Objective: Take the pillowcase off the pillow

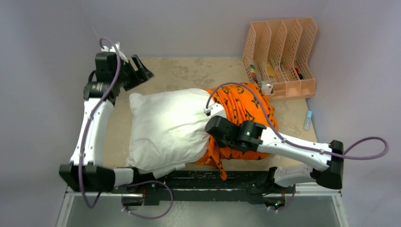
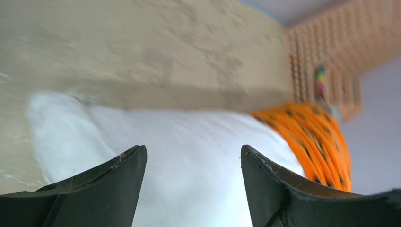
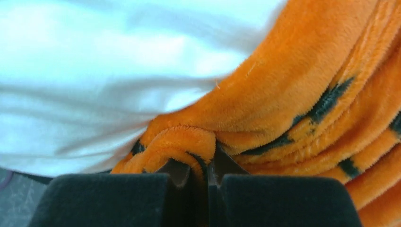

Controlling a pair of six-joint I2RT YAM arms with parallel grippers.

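The white pillow point(image 1: 168, 127) lies on the left of the table, its right end inside the bunched orange pillowcase point(image 1: 246, 104) with dark monograms. My left gripper point(image 1: 144, 71) hangs open above the table by the pillow's upper left corner, nothing between its fingers; its wrist view shows white pillow point(image 2: 184, 156) below. My right gripper is shut on a folded part of the orange pillowcase point(image 3: 302, 66) where it meets the white pillow.
A pink mesh organiser point(image 1: 279, 56) stands at the back right, touching or close to the pillowcase. A small blue object point(image 1: 308, 120) lies at the right edge. Bare table point(image 1: 189, 71) shows behind the pillow; walls surround it.
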